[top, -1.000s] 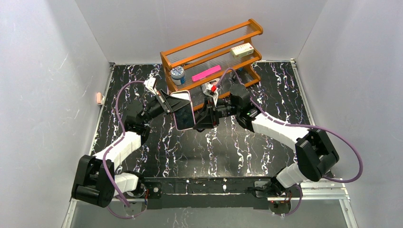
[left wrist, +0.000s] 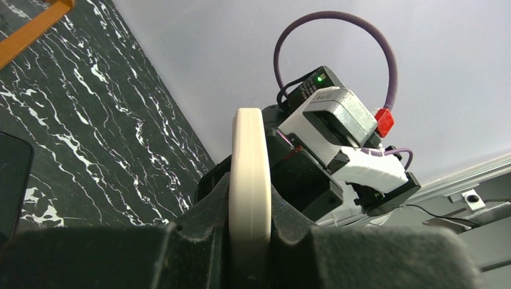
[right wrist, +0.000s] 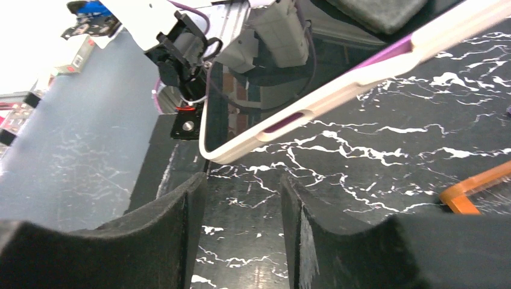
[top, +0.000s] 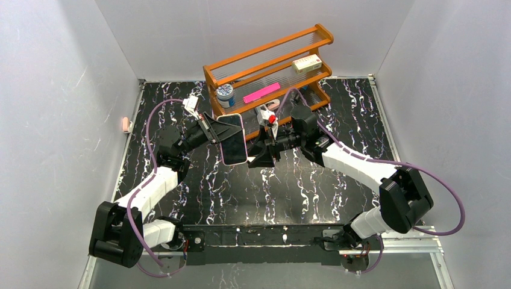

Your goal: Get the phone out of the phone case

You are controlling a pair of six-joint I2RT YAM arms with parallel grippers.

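The phone in its pale, pink-edged case [top: 234, 148] is held up over the middle of the table by my left gripper [top: 218, 133], shut on it. In the left wrist view the case [left wrist: 249, 162] shows edge-on as a cream strip between the fingers. My right gripper [top: 260, 155] stands open just right of the case. In the right wrist view, the case [right wrist: 283, 120] lies above and beyond the open fingertips [right wrist: 295, 198], with nothing between them; a purple strip shows along its side openings.
An orange wooden shelf [top: 268, 52] stands at the back, holding a jar [top: 225, 93], a pink item [top: 261, 92] and a pale box [top: 307, 63]. The dark marbled table [top: 253, 198] is clear in front. Walls enclose both sides and the back.
My right gripper and arm have shifted slightly about the case's right side, now a little lower in the top view. The left gripper and case have stayed nearly still.
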